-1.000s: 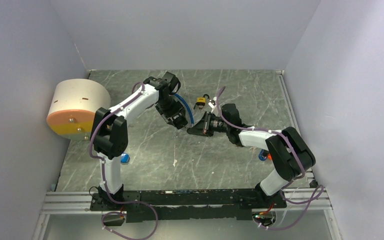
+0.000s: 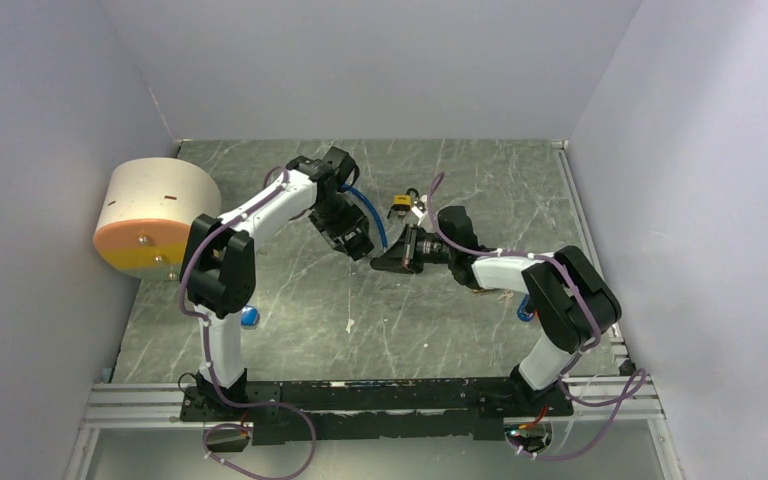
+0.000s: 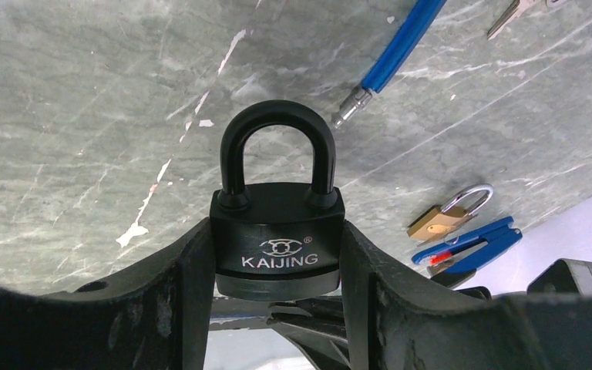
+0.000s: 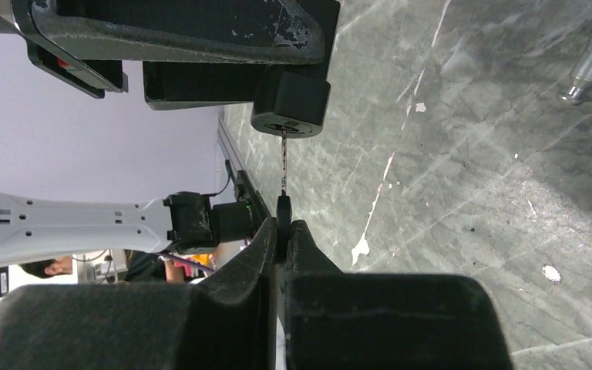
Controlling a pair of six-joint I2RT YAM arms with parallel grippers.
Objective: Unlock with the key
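Observation:
A black KAIJING padlock (image 3: 276, 239) with its shackle in place is held between the fingers of my left gripper, over the table. In the right wrist view the padlock's underside (image 4: 290, 104) faces my right gripper, which is shut on a key (image 4: 284, 212); the thin blade runs up to the keyhole, and how far it is inside I cannot tell. In the top view both grippers meet near the middle of the table.
A blue tube (image 2: 370, 210) lies behind the grippers. A brass padlock (image 3: 435, 223), blue-handled tool (image 3: 489, 247) and loose key (image 3: 509, 17) lie on the table (image 2: 350, 330). A rounded box (image 2: 155, 220) stands at left; the front middle is clear.
My right arm has shifted very slightly in the top view; otherwise nothing visibly differs.

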